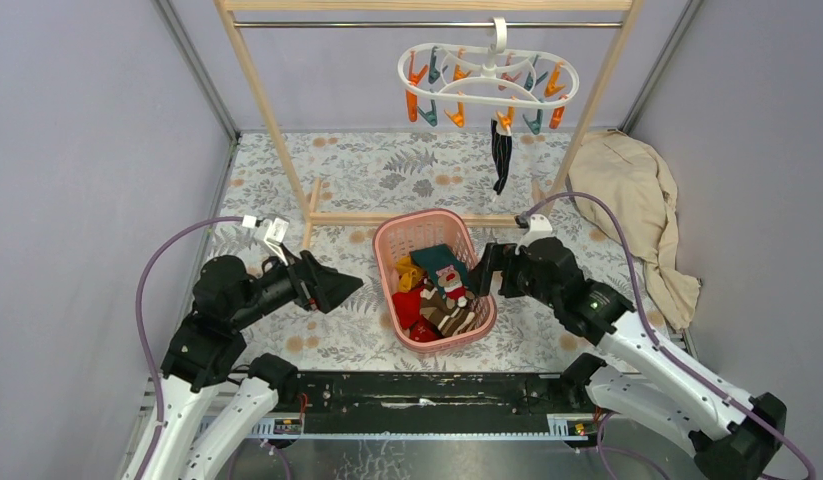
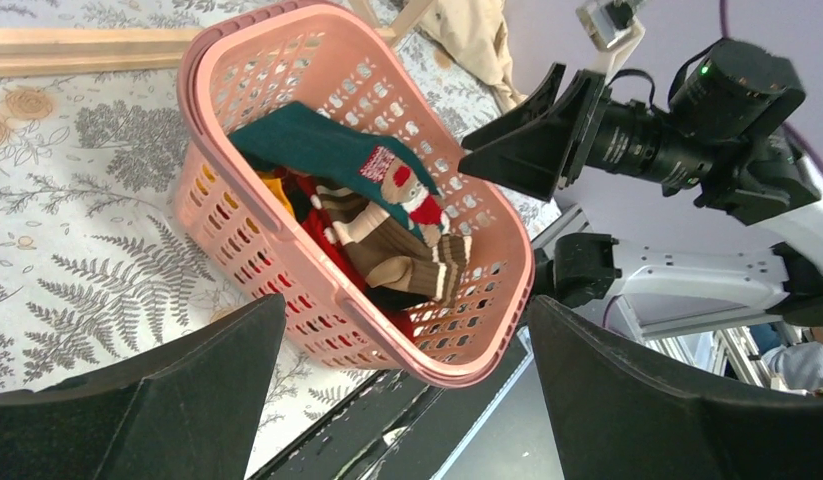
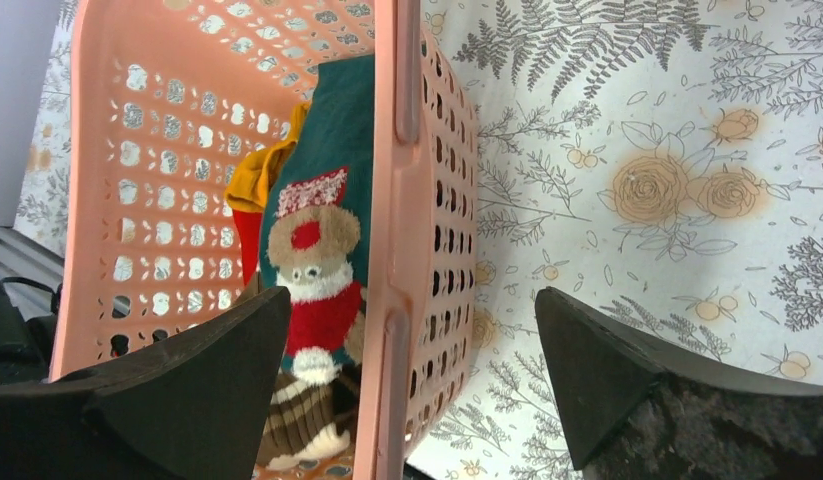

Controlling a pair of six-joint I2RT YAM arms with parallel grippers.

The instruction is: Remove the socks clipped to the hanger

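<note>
One black striped sock (image 1: 501, 157) hangs from an orange clip on the white oval hanger (image 1: 487, 100) at the top of the top view. Below it on the floor stands the pink basket (image 1: 391, 300), holding several socks, among them a green sock (image 2: 332, 150) with a bear figure and a brown striped sock (image 2: 372, 240). My left gripper (image 1: 339, 290) is open and empty, left of the basket. At the basket's right rim is my right gripper (image 1: 484, 270), also open; in the right wrist view the rim (image 3: 392, 250) shows between its fingers.
A wooden frame (image 1: 262, 110) carries the hanger on a metal rod (image 1: 387, 25). Beige cloth (image 1: 627, 200) lies at the right wall. Several orange and green clips on the hanger are empty. Patterned floor (image 1: 337, 170) is clear behind the basket.
</note>
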